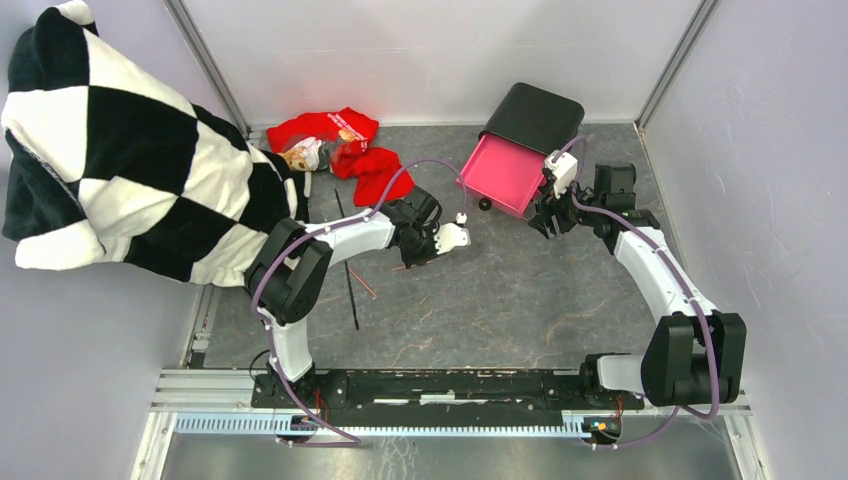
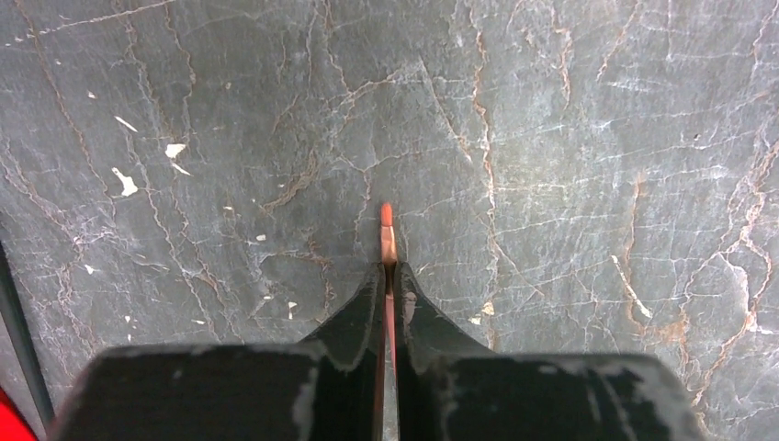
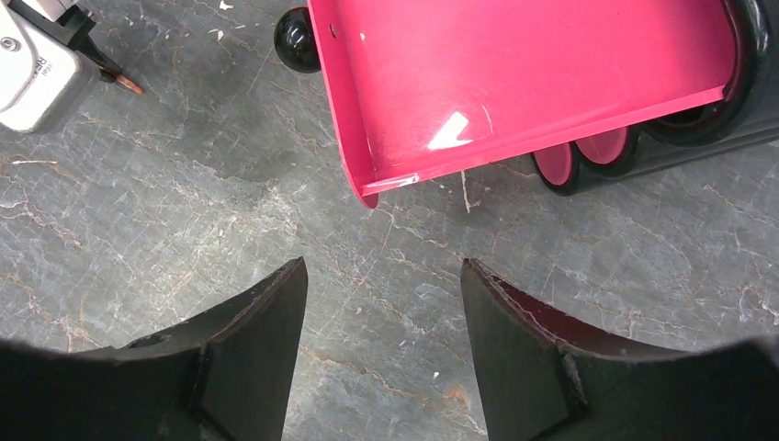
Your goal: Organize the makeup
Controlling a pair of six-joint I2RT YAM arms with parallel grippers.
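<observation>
A thin pink brush [image 2: 387, 220] lies along the gap of my left gripper, which is shut on it low at the grey tabletop, near the middle in the top view. Another pink stick [image 1: 363, 283] and a long black pencil or brush [image 1: 352, 300] lie to its left. The black makeup case [image 1: 530, 110] stands at the back right with its pink drawer [image 3: 542, 55] pulled out and empty. My right gripper hangs open just in front of the drawer, nothing between its fingers.
A red bag [image 1: 300, 130] and red cloth [image 1: 372, 175] lie at the back left. A checked fabric [image 1: 130, 160] covers the left side. The table's front middle is clear.
</observation>
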